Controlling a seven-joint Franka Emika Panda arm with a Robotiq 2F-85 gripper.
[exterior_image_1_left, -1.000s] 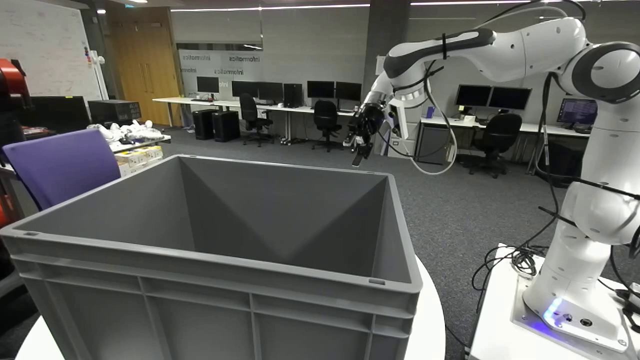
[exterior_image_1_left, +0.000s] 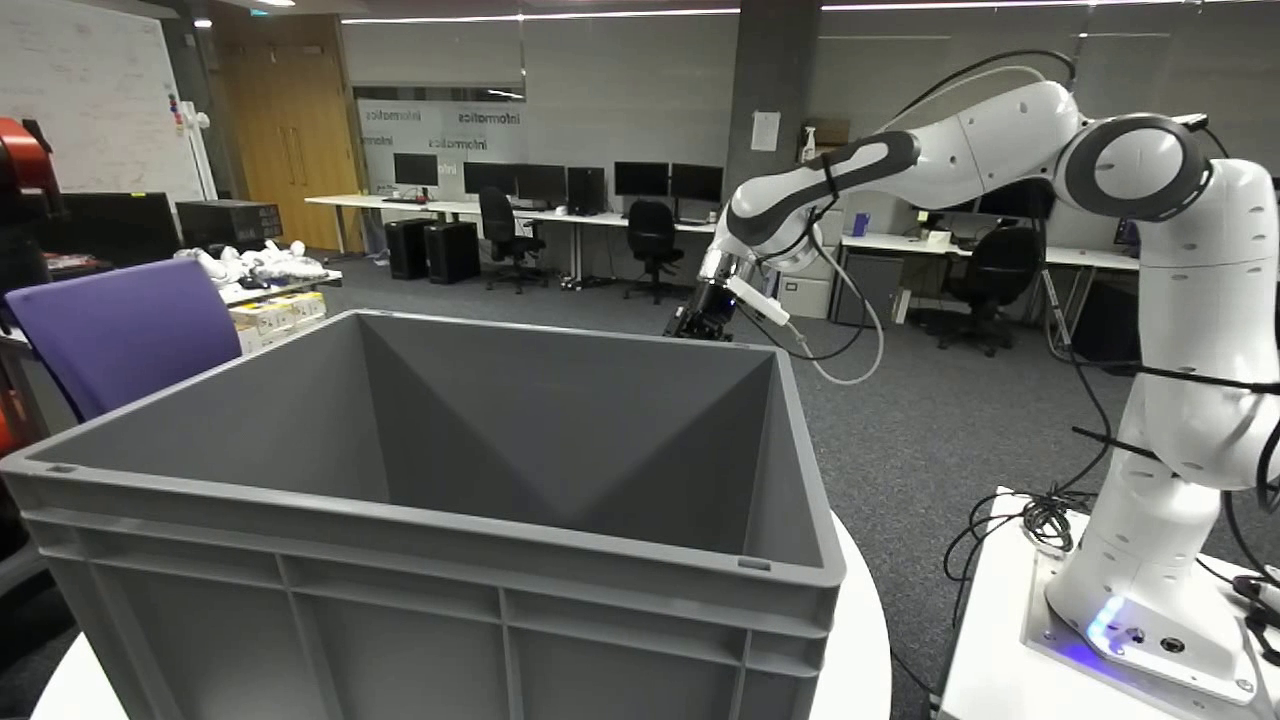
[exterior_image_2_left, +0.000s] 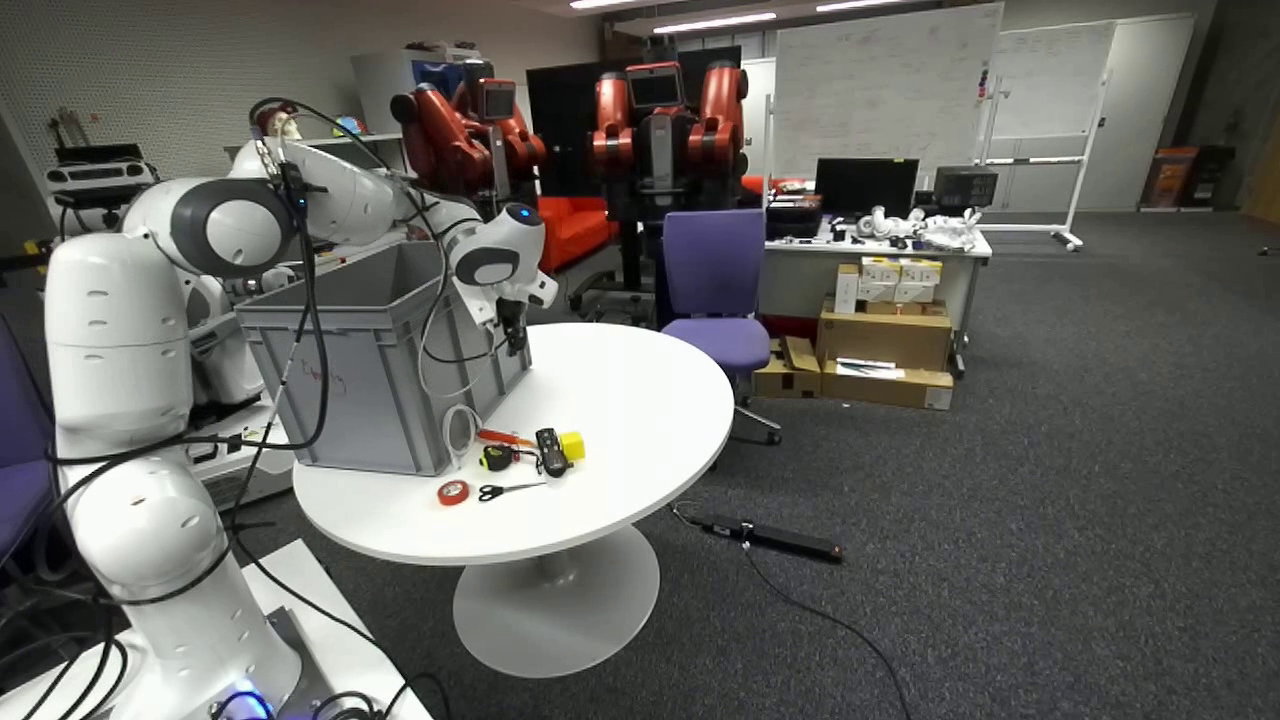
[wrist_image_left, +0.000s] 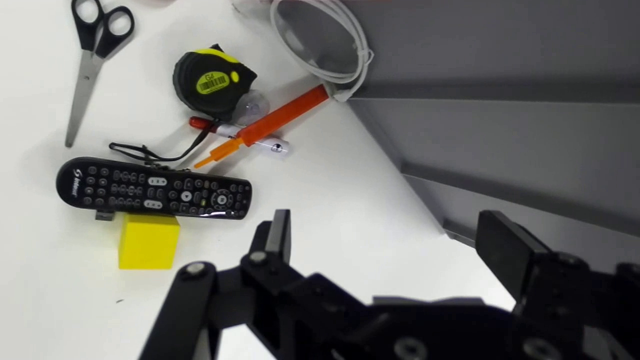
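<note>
In the wrist view my gripper stands open, with bare white table between its fingers. It hangs above the table, beside the wall of the large grey box (wrist_image_left: 528, 144). A black remote control (wrist_image_left: 155, 188) lies left of the fingers, and a yellow block (wrist_image_left: 149, 242) touches its lower edge. Farther up lie scissors (wrist_image_left: 90, 66), a black and yellow tape measure (wrist_image_left: 210, 83), an orange-red tool (wrist_image_left: 282, 117), a marker (wrist_image_left: 270, 144) and a coiled white cable (wrist_image_left: 354, 60). In exterior view 1 the box rim hides the fingertips.
The box (exterior_image_2_left: 360, 384) takes up the left part of the round white table (exterior_image_2_left: 636, 408). A roll of red tape (exterior_image_2_left: 452, 492) sits near the scissors. The table's right side is clear; a purple chair (exterior_image_2_left: 716, 288) stands behind it.
The arm has come down and shifted somewhat left in exterior view 1. Its gripper, visible above the far rim a second ago, is now partly behind it. The box has not moved.
</note>
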